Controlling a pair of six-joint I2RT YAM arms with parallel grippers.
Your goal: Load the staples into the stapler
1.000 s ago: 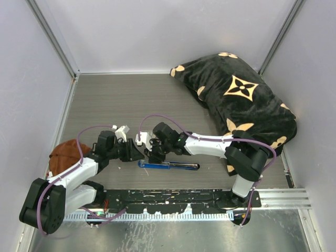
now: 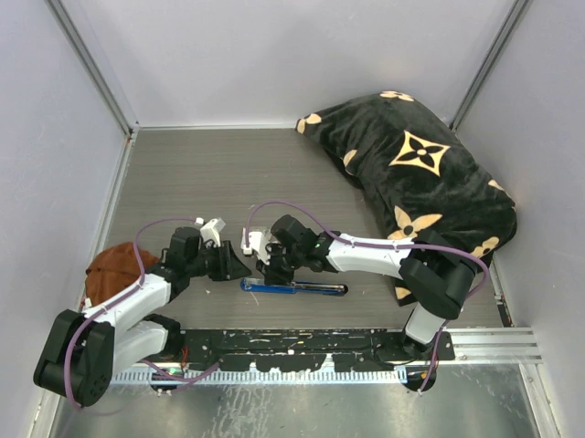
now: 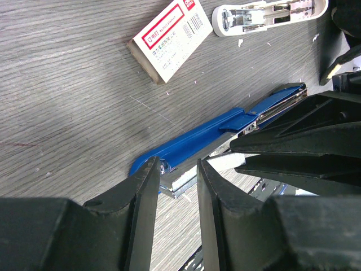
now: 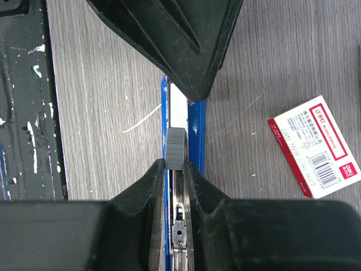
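Note:
The blue stapler (image 2: 320, 288) lies lengthwise near the table's front edge, its long metal channel (image 4: 179, 197) exposed. At the stapler's left end my left gripper is closed around the metal end piece, one finger on either side. A short grey staple strip (image 4: 175, 148) sits between the fingertips of my right gripper, lined up along the channel. From the left wrist view, the same strip (image 3: 227, 161) looks pale and is close over the metal; whether it touches the channel is unclear.
Behind the stapler lie a red-and-white staple box (image 3: 175, 39) and a white stapler (image 3: 271, 16). A dark cushion (image 2: 411, 173) fills the right back, and a brown cloth (image 2: 117, 272) lies at far left. The table's back left (image 2: 210, 173) is clear.
My right gripper has shifted slightly right and toward the front edge, over the stapler. The left arm and the stapler look unmoved.

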